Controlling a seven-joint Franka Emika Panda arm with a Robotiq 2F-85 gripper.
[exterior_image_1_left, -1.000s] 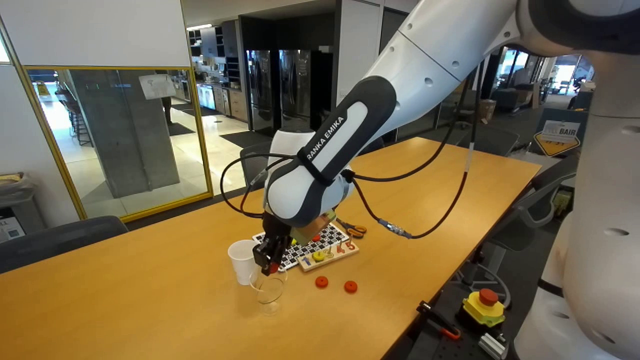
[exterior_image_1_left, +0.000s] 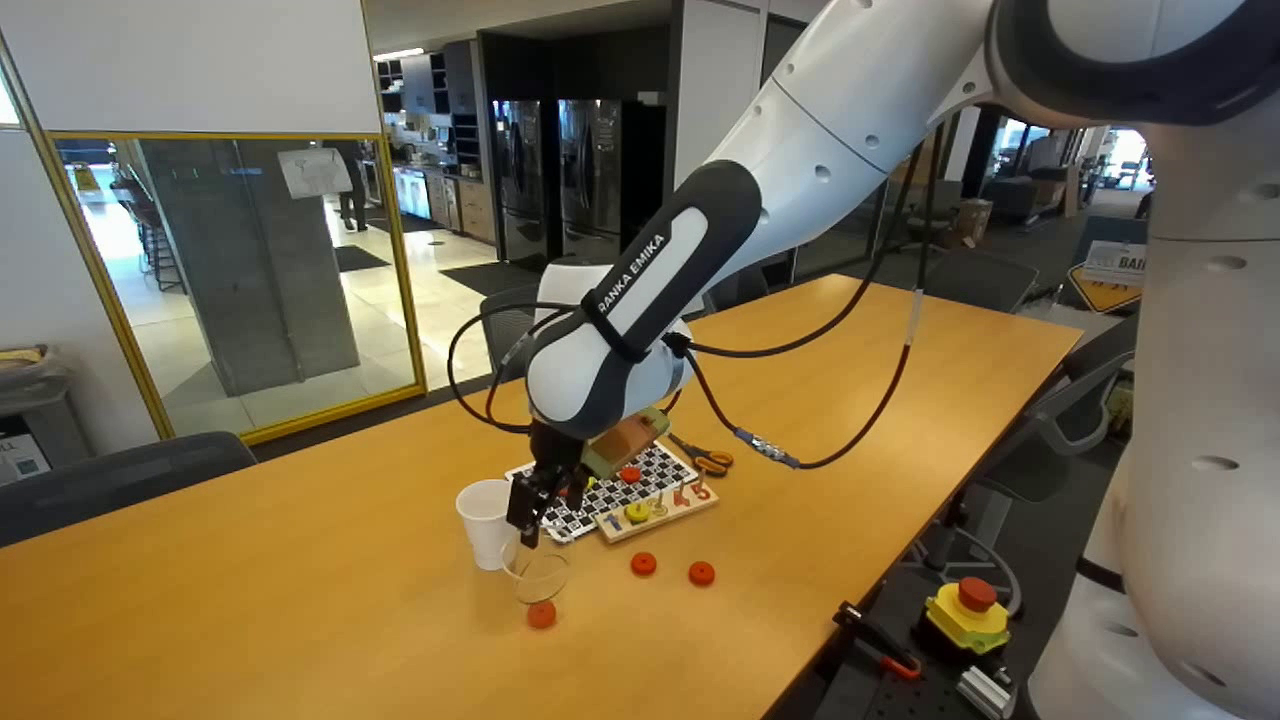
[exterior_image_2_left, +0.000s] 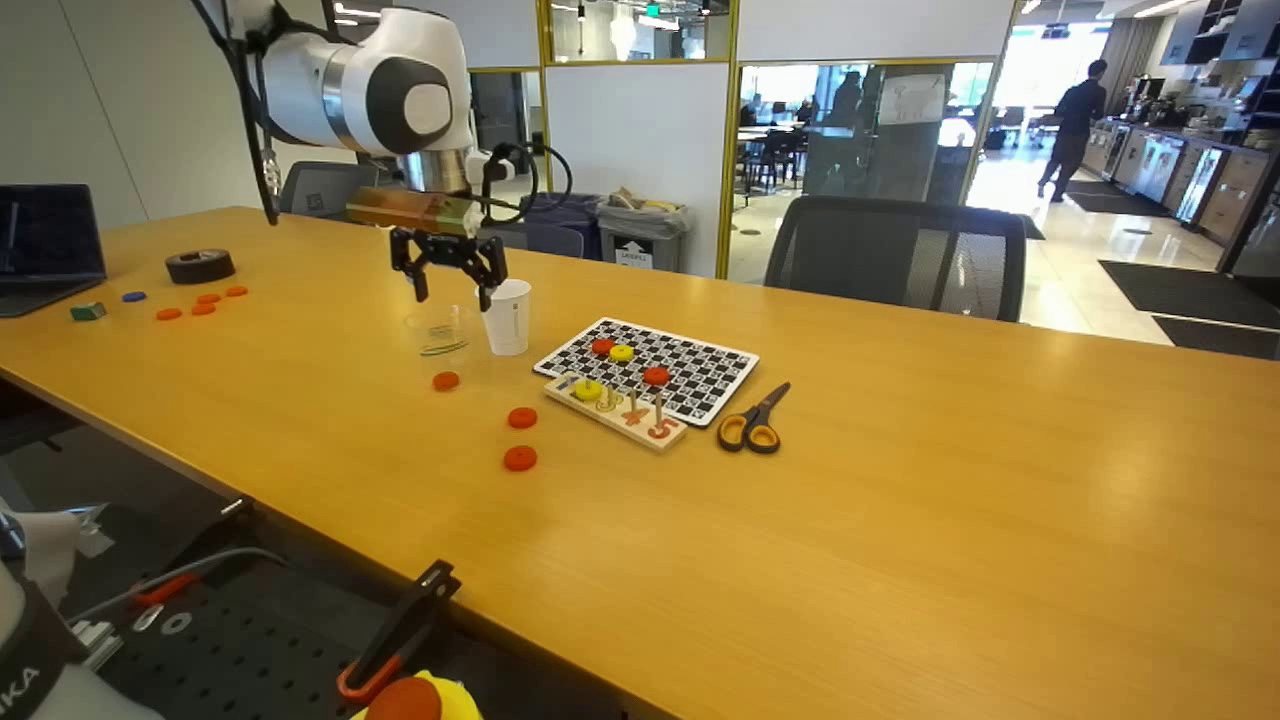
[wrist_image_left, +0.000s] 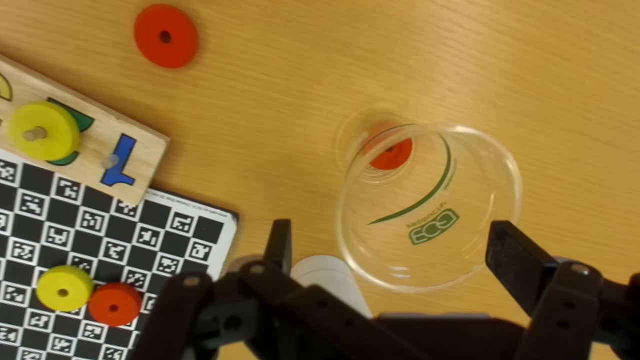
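My gripper stands open above the clear plastic cup (wrist_image_left: 435, 279), with nothing held between its fingers. In exterior view 1 the gripper (exterior_image_1_left: 548, 518) hangs just over the rim of that cup (exterior_image_1_left: 534, 586), which is upright on the table. At the bottom of the cup lies a red disc (wrist_image_left: 393, 155), visible through the clear wall. Exterior view 2 shows the gripper (exterior_image_2_left: 453, 295) over the same cup (exterior_image_2_left: 441, 330), with the red disc (exterior_image_2_left: 446, 380) low inside.
A white cup (exterior_image_2_left: 507, 319) stands close by the clear one. A numbered peg board (exterior_image_1_left: 672, 509) with a yellow disc lies beside a checkered board (exterior_image_2_left: 708, 372) bearing several discs. Two loose red discs, scissors (exterior_image_2_left: 753, 427) and black tape (exterior_image_2_left: 200, 265) are also on the table.
The red disc was at the gripper's fingers above the clear cup; now it lies at the cup's bottom. The gripper has let go, and the arm has shifted slightly.
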